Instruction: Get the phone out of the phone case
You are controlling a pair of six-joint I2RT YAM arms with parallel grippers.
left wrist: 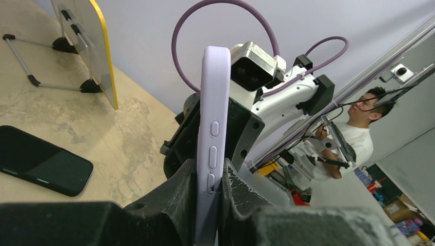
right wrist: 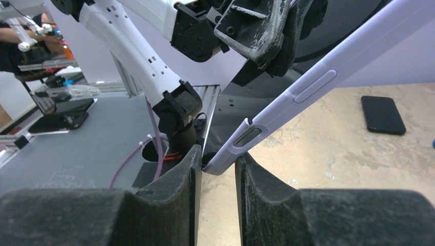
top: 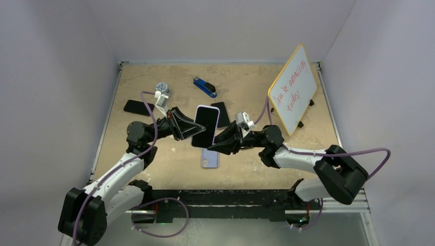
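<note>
A phone in a lilac case [top: 205, 125] is held upright above the table by my left gripper [top: 198, 130], which is shut on its side; the left wrist view shows the case's edge with buttons [left wrist: 213, 138] between the fingers. My right gripper [top: 213, 146] is at the lower right corner of the cased phone. In the right wrist view its part-open fingertips [right wrist: 218, 163] sit either side of the case's lower corner [right wrist: 228, 151]. Whether they touch it is hard to tell.
A lilac case [top: 210, 160] lies beneath, and dark phones lie at left [top: 137, 107] and behind [top: 222, 115]. A blue stapler [top: 204, 87], a round tin [top: 162, 88] and a whiteboard [top: 292, 89] stand toward the back and right. Front table area is clear.
</note>
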